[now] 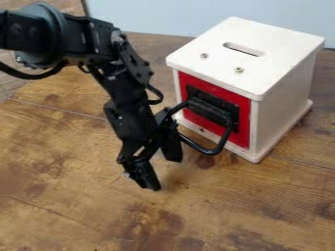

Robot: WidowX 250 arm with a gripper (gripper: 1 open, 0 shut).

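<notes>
A white wooden box point(283, 82) stands at the right, with a slot and two screws on its top and a red front panel point(238, 94) holding a black fixture point(210, 106). My black gripper point(159, 165) hangs low over the wooden floor, left of and in front of the box, fingertips pointing down. It appears open, with nothing visible between its fingers. A rigid black bent handle reaches out from the black fixture on the box front toward the gripper.
The wooden floor point(222, 216) is clear in front and to the right. A pale wall or board runs along the back edge.
</notes>
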